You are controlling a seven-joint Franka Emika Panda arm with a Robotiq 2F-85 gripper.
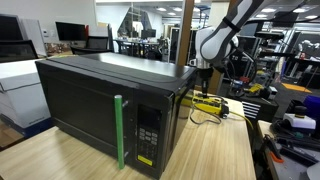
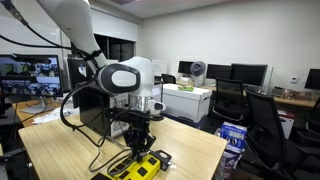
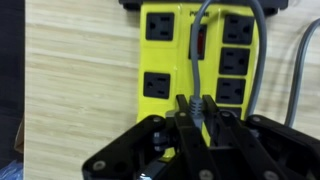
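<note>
Below my gripper lies a yellow power strip [image 3: 157, 85] with black outlets in two columns, seen from above in the wrist view. A grey cable [image 3: 195, 50] loops over it and ends in a ribbed neck between my fingertips, which are shut on it. My fingers hide whatever plug sits below that neck, so whether it touches an outlet cannot be told. In exterior view 2 the power strip [image 2: 143, 172] rests on the table under my arm. Exterior view 1 has the strip [image 1: 208, 104] at the table's far end, behind the microwave.
A large black microwave [image 1: 105, 105] fills much of the near table, with a green strip on its front. Bare wooden tabletop [image 2: 190, 140] lies to the strip's right in exterior view 2. Office chairs [image 2: 265, 120] stand beyond the table.
</note>
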